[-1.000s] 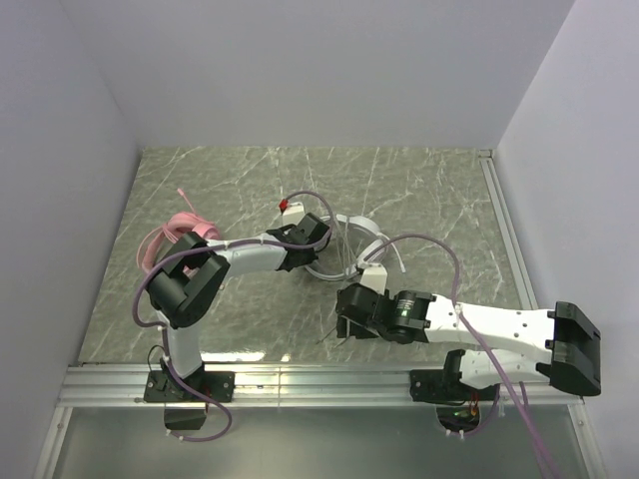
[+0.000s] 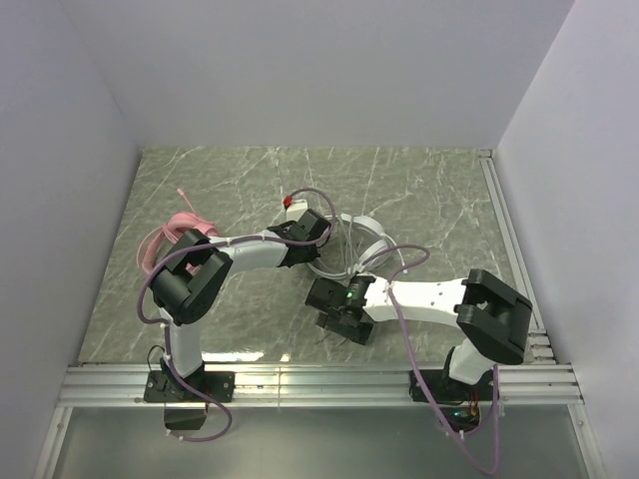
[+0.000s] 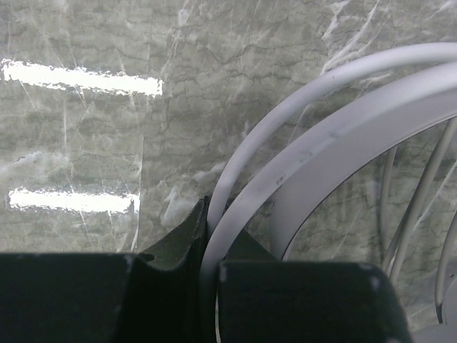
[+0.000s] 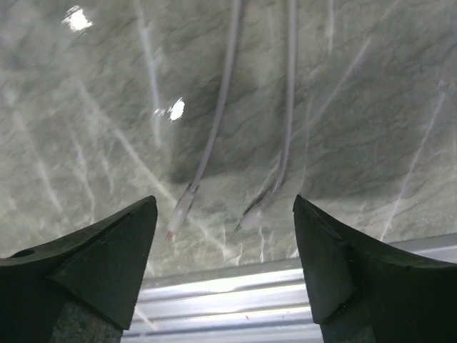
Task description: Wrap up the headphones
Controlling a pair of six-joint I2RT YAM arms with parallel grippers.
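Observation:
A pair of white headphones (image 2: 364, 224) with a pale cable lies mid-table. In the left wrist view, my left gripper is shut on the curved headband (image 3: 246, 204), which runs between its fingers. Two thin cable strands (image 4: 223, 93) reach down the right wrist view, their tips on the marbled table near its front edge. Above them my right gripper stands open, the tips lying within the gap between its fingers and nothing gripped. From the top, the right gripper (image 2: 344, 327) is in front of the headphones, its arm hiding part of the cable.
Pink headphones (image 2: 187, 226) with a coiled cable rest at the left, partly behind the left arm. A metal rail (image 2: 319, 375) borders the table's front. The back of the table (image 2: 419, 175) is clear.
My right arm has swung left, its gripper now lower and turned over the cable's ends. The left arm and the white headphones have stayed nearly still.

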